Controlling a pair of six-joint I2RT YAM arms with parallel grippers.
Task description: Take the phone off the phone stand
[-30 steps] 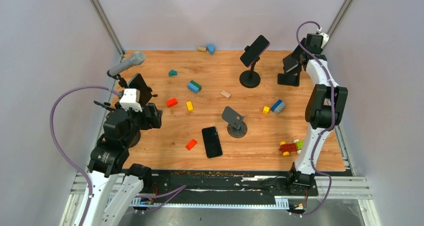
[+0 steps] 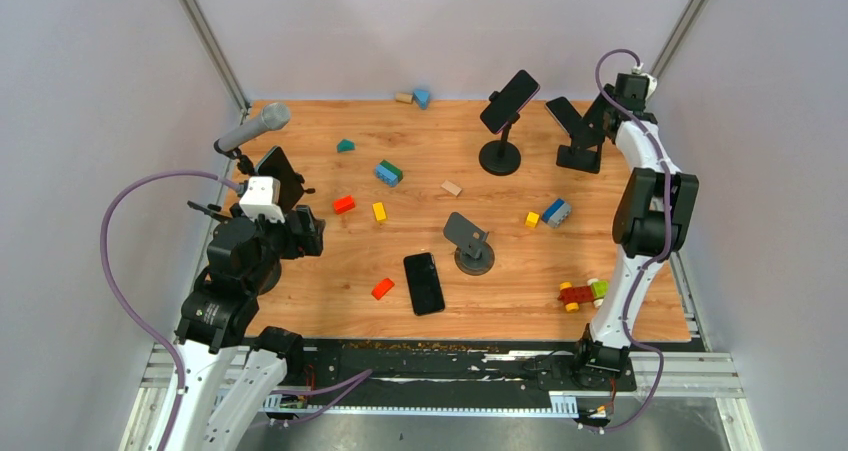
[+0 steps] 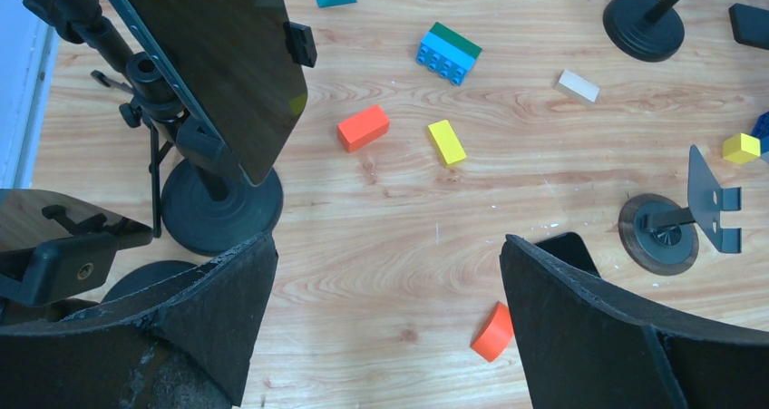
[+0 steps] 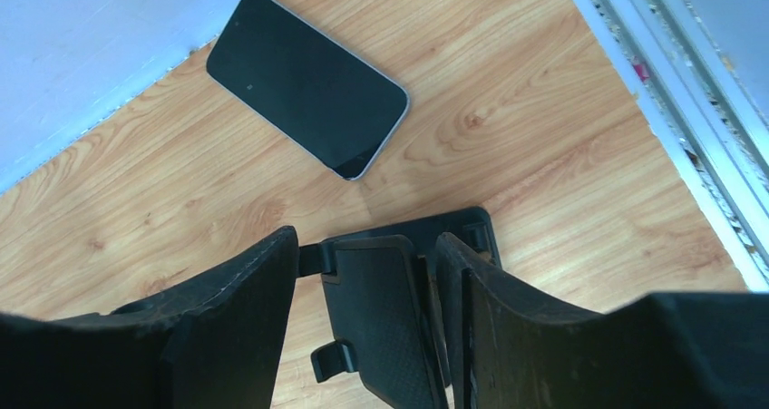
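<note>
At the back right, a phone (image 2: 562, 113) (image 4: 306, 82) lies flat on the wood behind a black stand (image 2: 578, 158) (image 4: 374, 309). My right gripper (image 2: 610, 111) is shut on the stand's upper plate; in the right wrist view its fingers flank it. My left gripper (image 2: 305, 231) stands open at the left, beside a tablet-like device (image 3: 218, 64) on a holder, with nothing between its fingers. Another phone (image 2: 508, 101) rests tilted on a round-based stand at the back centre. A further phone (image 2: 424, 283) lies flat near the front centre.
An empty small stand (image 2: 466, 239) is at the centre. Loose blocks (image 2: 388, 172) are scattered over the table, with a toy car (image 2: 582, 295) at the front right. A microphone (image 2: 262, 123) stands at the left. Walls border the back and sides.
Since a second ago, the phone at the back right has come off the stand to lie behind it. My right gripper has shifted slightly toward the front. The left arm is unmoved.
</note>
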